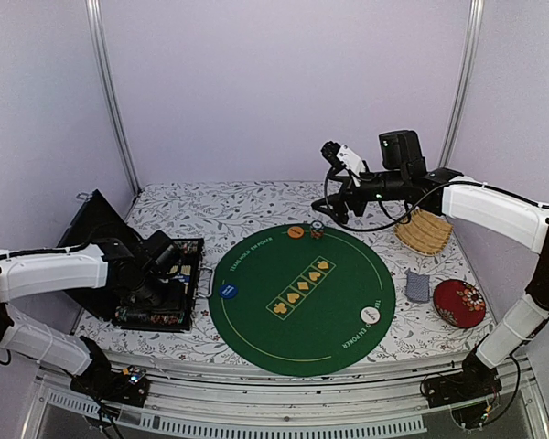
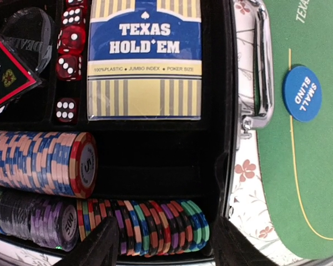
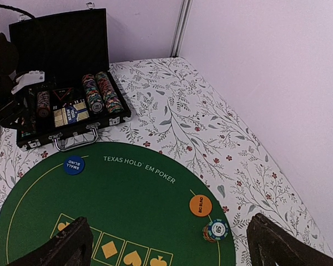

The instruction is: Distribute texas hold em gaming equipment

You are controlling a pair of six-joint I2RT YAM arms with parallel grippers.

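Note:
Over the near row of the black chip case [image 1: 156,322], my left gripper stands part open. Its dark fingers [image 2: 104,244] straddle the end of a row of mixed coloured chips [image 2: 150,227]; no grip on them shows. Beside that row lies a roll of pink and blue chips [image 2: 41,160], and a boxed Texas Hold'em card deck [image 2: 144,100] fills the compartment above. My right gripper is open and empty above the far side of the green mat [image 1: 256,311]. A short chip stack [image 3: 215,230] and the orange big blind button [image 3: 200,205] lie there.
The blue small blind button [image 1: 228,290] is at the mat's left, the white button [image 1: 370,315] at its right. Right of the mat are a card deck [image 1: 418,286], a red dish [image 1: 458,303] and a woven basket [image 1: 425,232]. The case's lid [image 1: 96,229] stands raised.

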